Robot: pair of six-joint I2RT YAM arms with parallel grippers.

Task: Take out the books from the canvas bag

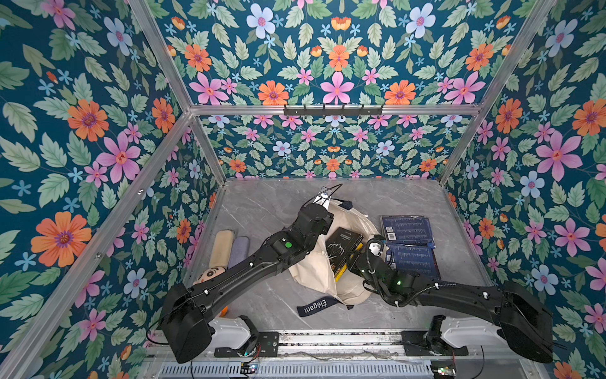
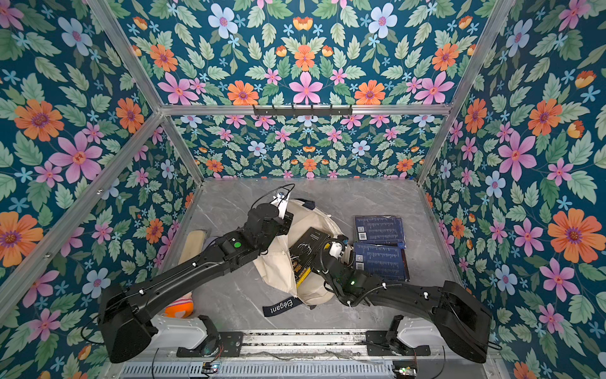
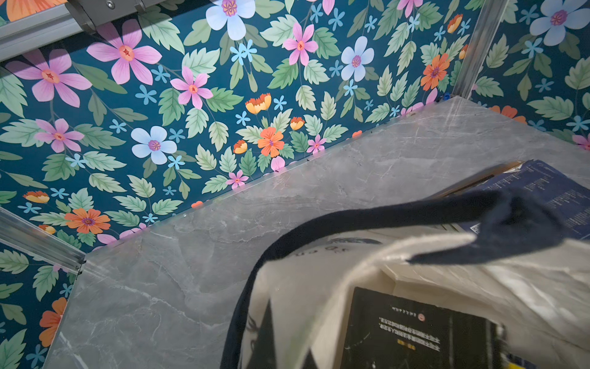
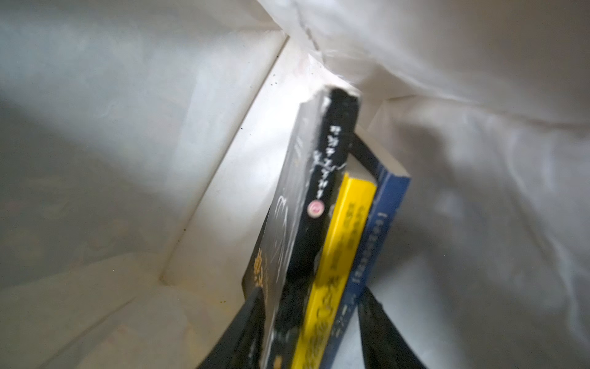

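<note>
A cream canvas bag (image 1: 303, 268) lies open mid-table. Inside it, the right wrist view shows several books: a black one (image 4: 307, 184), a yellow one (image 4: 332, 258) and a blue one (image 4: 375, 240). My right gripper is part open, its fingertips either side of the books' lower part; whether they touch is unclear. My left gripper (image 1: 325, 224) is over the bag's left rim; its fingers are hard to make out at the bottom of the left wrist view, low by the cream fabric.
Two blue books (image 1: 405, 228) lie on the right of the table. Rolled cloths (image 1: 222, 246) and an orange item lie at the left. The back of the grey table (image 1: 265, 195) is clear.
</note>
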